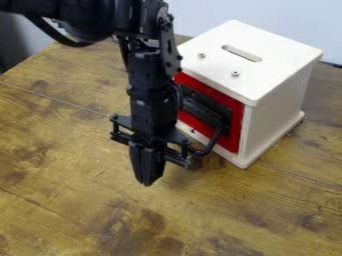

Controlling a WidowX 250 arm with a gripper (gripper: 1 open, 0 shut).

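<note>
My black gripper (146, 168) hangs low over the wooden table in front of a white box (270, 102), its fingertips pointing down and close together, with nothing visible between them. The box stands at the back right, with a slot and two screws on top and a red front panel (233, 148) facing left. The arm covers part of that panel and the dark area within it.
The wooden table (60, 190) is bare to the left and in the foreground. A pale wall runs behind the table at the back.
</note>
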